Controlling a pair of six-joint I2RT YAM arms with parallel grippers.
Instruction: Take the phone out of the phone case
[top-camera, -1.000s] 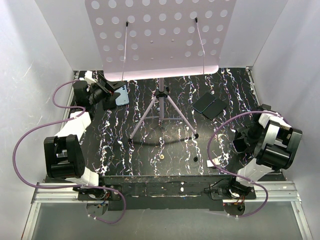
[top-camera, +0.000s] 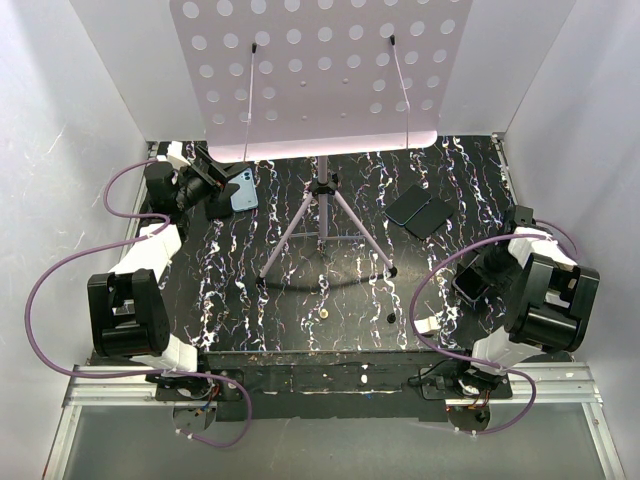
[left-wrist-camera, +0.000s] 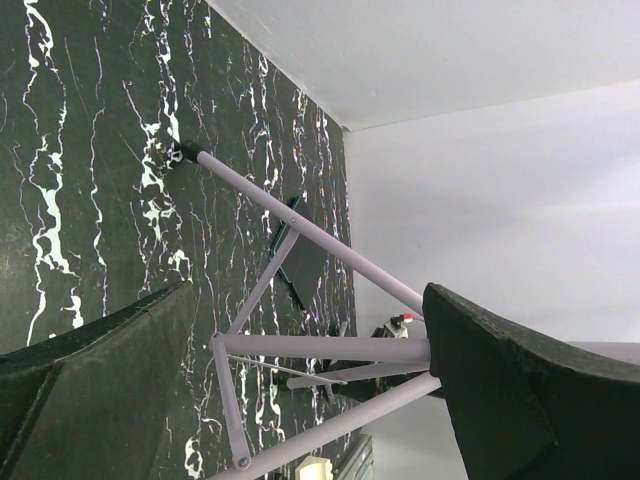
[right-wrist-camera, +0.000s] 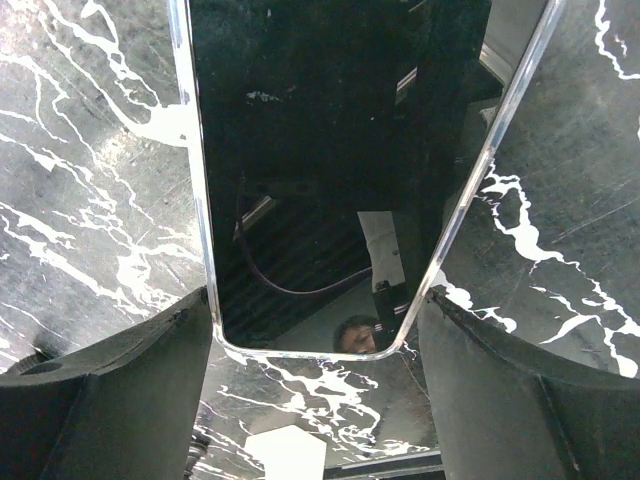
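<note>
A dark-screened phone (right-wrist-camera: 320, 180) in a clear-edged case (right-wrist-camera: 462, 205) lies screen up on the marble table. In the top view the same phone (top-camera: 468, 284) shows at the right, partly covered by the arm. My right gripper is open, with its two fingers (right-wrist-camera: 150, 360) at either side of the phone's near end, close to the case's edges; whether they touch is hard to tell. Far to the left, my left gripper (top-camera: 228, 172) hangs open near the back of the table, with nothing between its fingers.
A purple-grey tripod stand (top-camera: 322, 210) carrying a perforated panel (top-camera: 320, 80) occupies the middle. Two dark flat slabs (top-camera: 430, 217) lie right of it. A light blue phone (top-camera: 243, 192) is beside my left gripper. A small white block (top-camera: 427, 325) sits near the front edge.
My right arm has shifted left in the top view. The phone beneath it now lies a little further left and turned. The white block looks slightly turned. My left arm is still.
</note>
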